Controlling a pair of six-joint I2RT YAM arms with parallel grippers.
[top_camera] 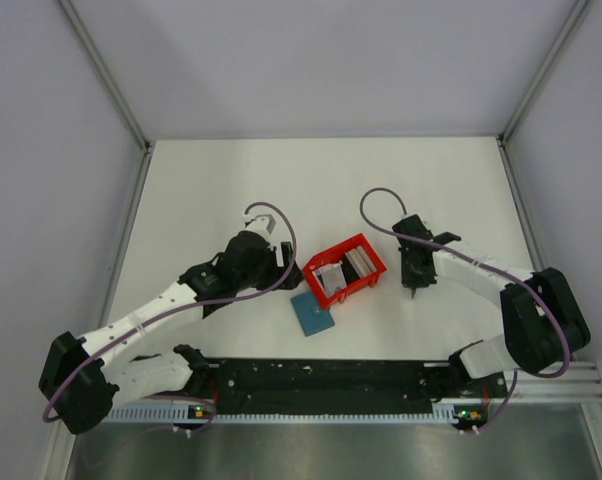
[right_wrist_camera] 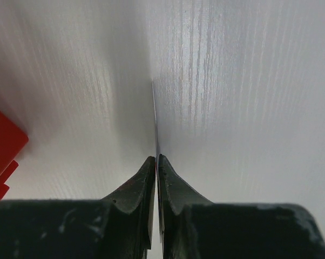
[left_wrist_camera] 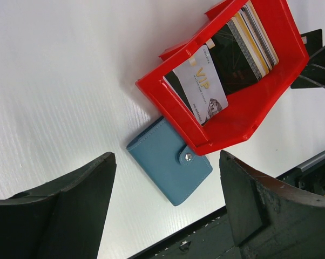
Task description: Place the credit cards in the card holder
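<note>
A red open box (left_wrist_camera: 170, 105) holds several cards, with a white VIP card (left_wrist_camera: 201, 85) at its near end. Just below the box lies a blue-grey card holder (left_wrist_camera: 170, 166), its snap tab (left_wrist_camera: 187, 156) closed and part of it hidden under the box's near corner. My left gripper is above the holder, fingers apart and empty. Right of the box, my right gripper is shut on a thin card (right_wrist_camera: 155, 113), seen edge-on in the right wrist view. In the left wrist view that card (left_wrist_camera: 312, 42) looks black with a small chip.
The white table (top_camera: 221, 180) is clear behind the box and to its left. A black base (top_camera: 321, 385) runs along the near edge, just below the card holder. Striped cards (left_wrist_camera: 256, 39) fill the box's far end.
</note>
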